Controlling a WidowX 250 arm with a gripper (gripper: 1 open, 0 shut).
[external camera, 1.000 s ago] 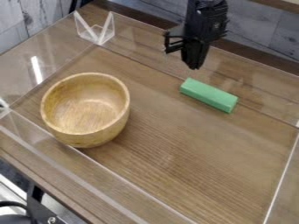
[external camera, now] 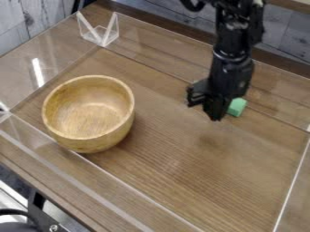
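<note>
My black gripper point(external camera: 204, 109) hangs low over the wooden table at centre right, in front of a green block point(external camera: 237, 107) that it largely hides. Only the block's right end shows beside the fingers. The fingers look narrow in spread, but whether anything is between them is hidden. A tan round bowl point(external camera: 87, 112) stands on the left of the table.
A small clear wire-like holder point(external camera: 100, 27) stands at the back left. The front and right of the table are clear. A back edge runs along the top right, and a dark cable lies at the bottom left.
The gripper has come down and forward from the back of the table to the green block, which it now mostly covers.
</note>
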